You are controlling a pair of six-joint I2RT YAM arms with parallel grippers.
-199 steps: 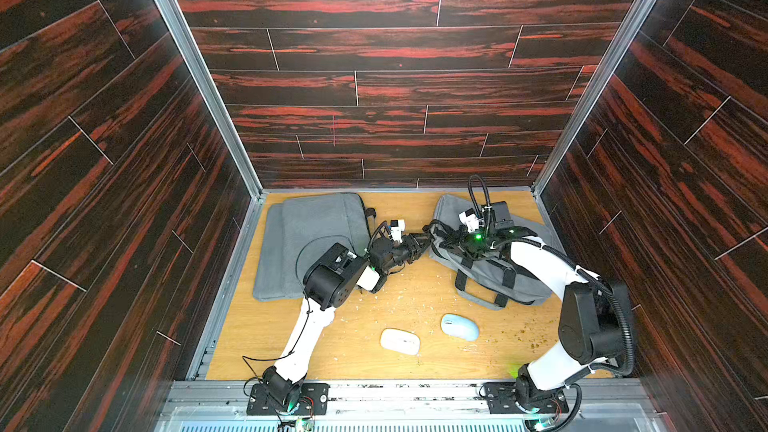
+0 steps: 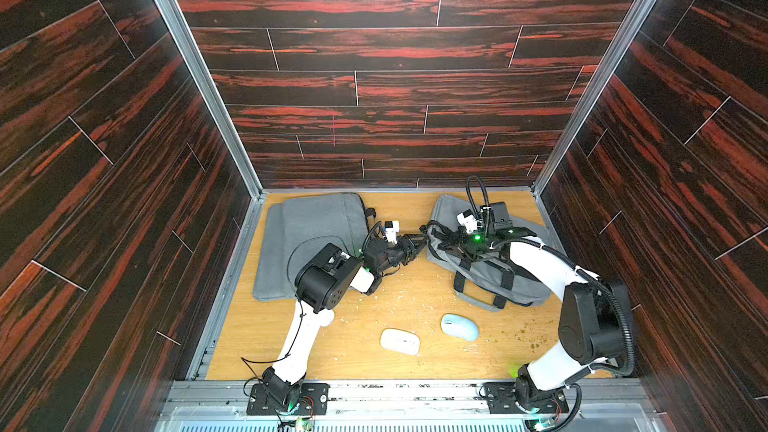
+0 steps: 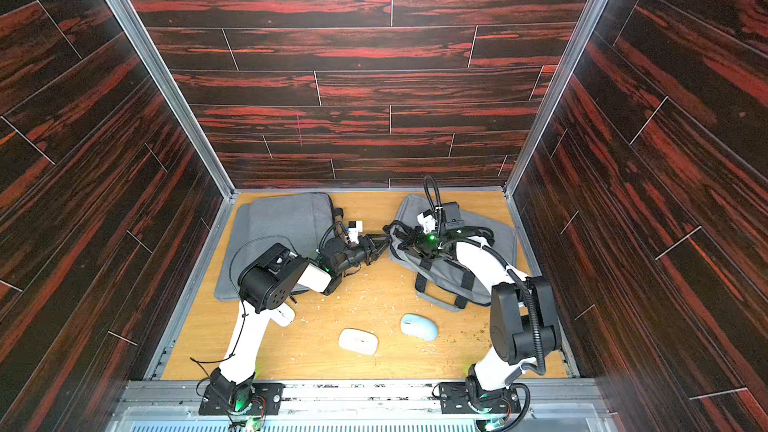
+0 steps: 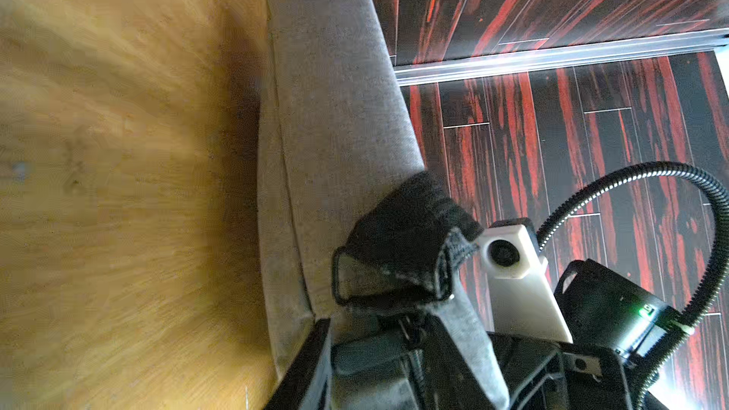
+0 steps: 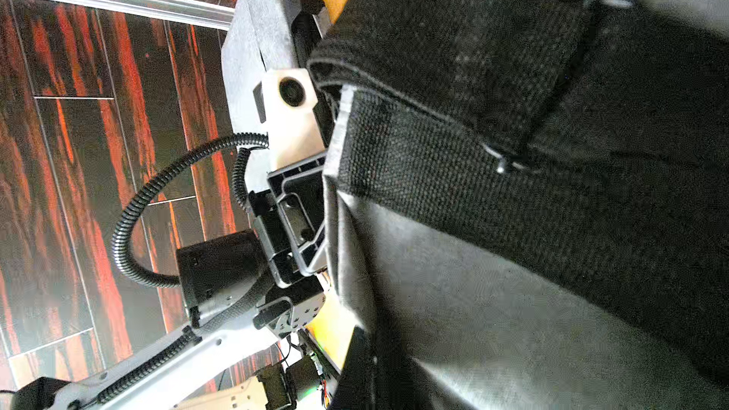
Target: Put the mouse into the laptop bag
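Observation:
A grey laptop bag (image 2: 524, 284) with black straps lies on the right of the table. At its left end is my left gripper (image 2: 424, 238); in the left wrist view its fingers (image 4: 307, 372) stand apart, with dark strap material around and between them, beneath a black strap and buckle (image 4: 410, 258). My right gripper (image 2: 460, 244) is shut over the bag's upper left part; bag cloth and a wide black strap (image 5: 455, 205) fill its wrist view, hiding what its tips touch. Near the front lie a white mouse (image 2: 400, 341) and a light blue mouse (image 2: 460, 327).
A second grey bag (image 2: 320, 220) lies flat at the back left. Another white mouse (image 3: 281, 314) sits beside the left forearm, partly covered by it. Bare wood (image 2: 408, 300) stretches across the middle between the arms and the two front mice.
My left gripper and arm have shifted slightly left. The bag's left end has moved slightly left too. The right arm and the mice have stayed put.

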